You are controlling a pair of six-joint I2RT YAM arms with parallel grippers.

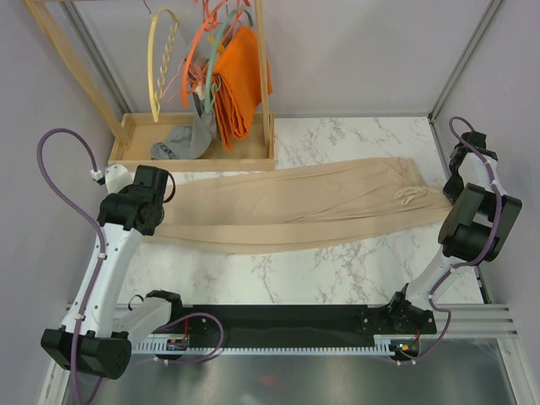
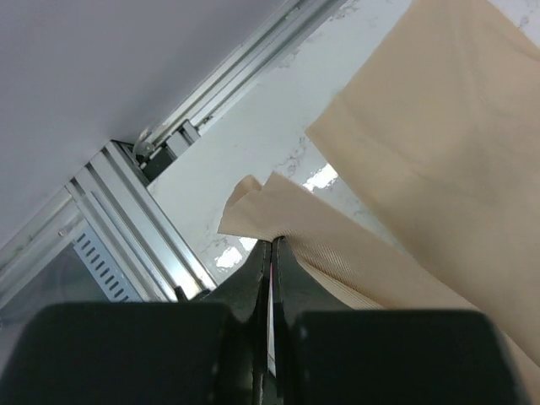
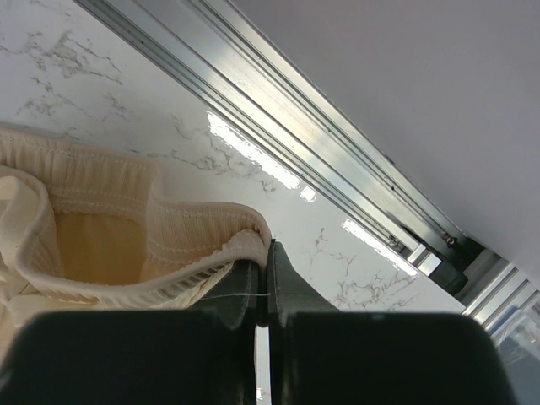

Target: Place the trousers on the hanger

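Note:
Beige trousers point(image 1: 287, 202) lie stretched across the marble table, drawstring waist to the right. My left gripper point(image 1: 156, 215) is at their left end; in the left wrist view it point(image 2: 272, 245) is shut on a thin edge of the trousers point(image 2: 337, 253). At the right wall my right gripper point(image 1: 451, 192) holds the waistband; the right wrist view shows it point(image 3: 263, 257) shut on the hemmed band point(image 3: 194, 219). Coloured hangers point(image 1: 153, 59) hang on the wooden rack point(image 1: 261, 51), an orange cloth over some of them.
The wooden rack base point(image 1: 194, 164) with grey cloth stands at back left. Walls border the table on both sides. Bare marble point(image 1: 287, 283) shows in front of the trousers.

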